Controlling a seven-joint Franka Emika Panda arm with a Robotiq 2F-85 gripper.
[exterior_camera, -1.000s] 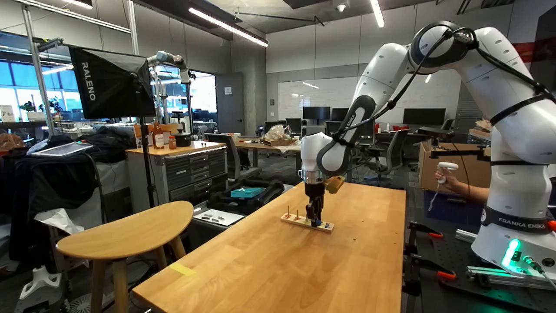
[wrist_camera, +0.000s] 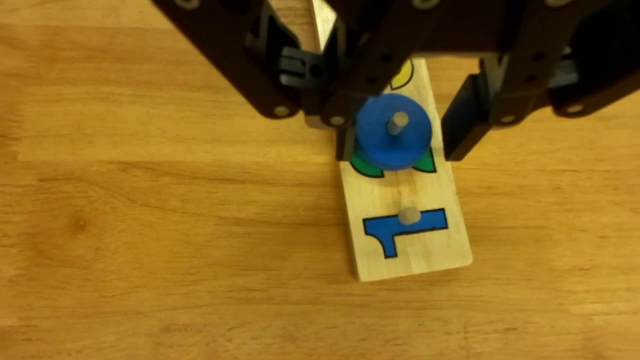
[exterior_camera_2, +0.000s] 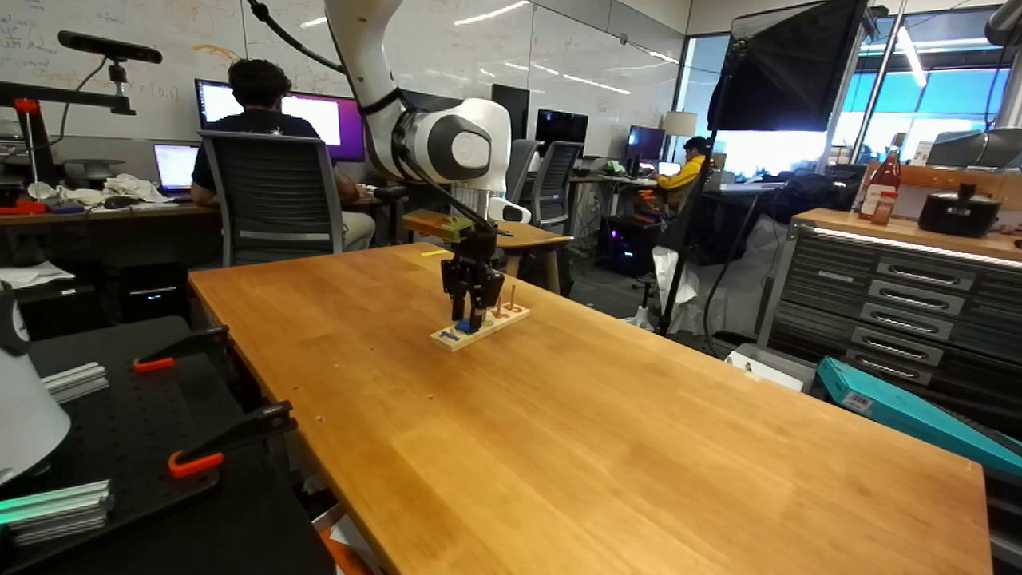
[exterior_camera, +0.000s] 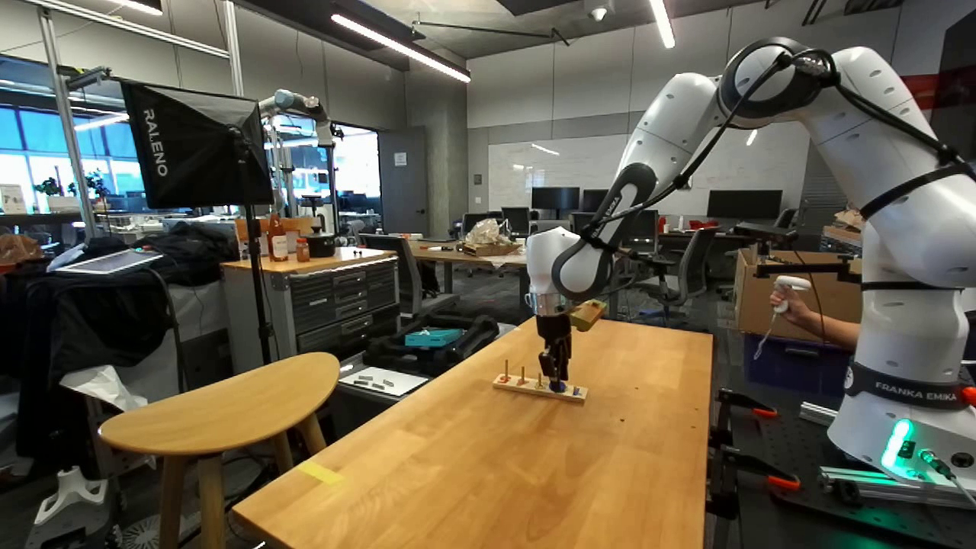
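A blue disc (wrist_camera: 394, 144) with a hole sits around a wooden peg (wrist_camera: 398, 122) on the number board (wrist_camera: 387, 192), above a green numeral. In the wrist view my gripper straddles the disc. Its left finger is close against the disc, while a narrow strip of board shows between the disc and the right finger, so a firm hold cannot be made out. Beside it the peg (wrist_camera: 409, 216) over the blue 1 is bare. My fingers point straight down at the board in both exterior views.
The wooden table (exterior_camera: 512, 467) is clear around the board. A low wooden stool (exterior_camera: 229, 402) stands off its left side. Orange-tipped clamps (exterior_camera: 764, 412) line the edge by the arm's base.
My gripper has risen slightly over the board, and the blue disc now shows more plainly beneath the fingers. The board has stayed in place.
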